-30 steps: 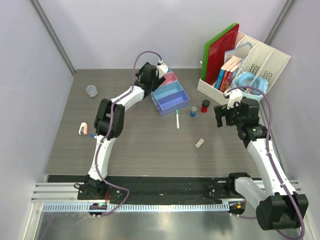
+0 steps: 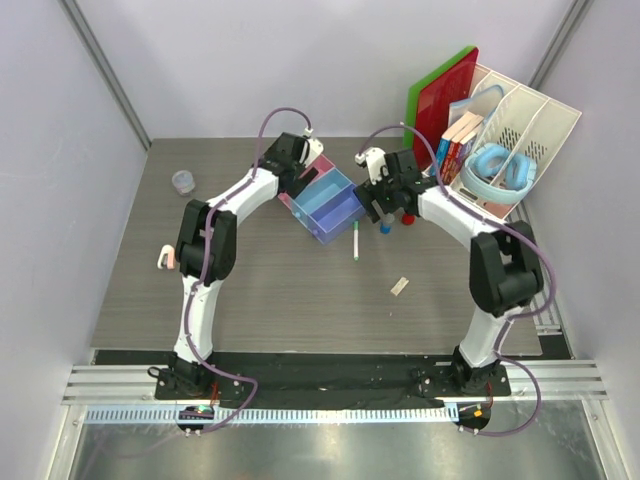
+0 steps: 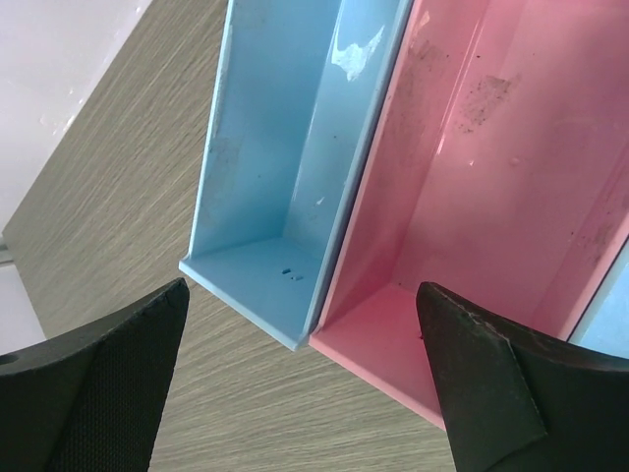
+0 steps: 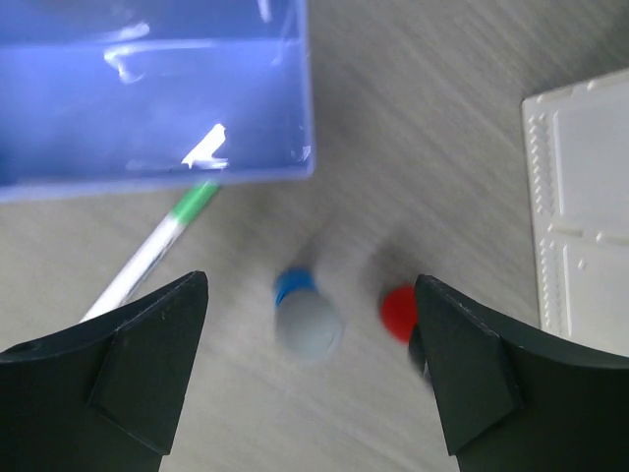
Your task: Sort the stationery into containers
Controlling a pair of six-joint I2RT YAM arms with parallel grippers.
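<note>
The multi-compartment organizer [image 2: 325,241], with light blue, pink and darker blue sections, lies at the back middle of the table. Over its far-left end my left gripper [image 2: 300,185] is open; in the left wrist view a light blue compartment [image 3: 260,167] and part of a pink compartment [image 3: 378,324] lie between its fingers. Just right of the organizer, my right gripper [image 2: 375,205] hangs open and empty. Below it stand a small blue item with a grey top [image 4: 308,323] and a red item with a black top [image 4: 399,313]. A white marker with a green end [image 2: 356,240] lies nearby.
Right of the arms stands a white rack [image 2: 535,125] with books and a blue headset-like object [image 2: 505,165]. A small pale block [image 2: 399,286], a clear round container [image 2: 183,182] and a white-orange item [image 2: 166,257] lie apart. The front middle is free.
My right arm has swung left, from beside the rack to the organizer's right side. My left gripper has shifted slightly left and toward the front, and the organizer has slid the same way.
</note>
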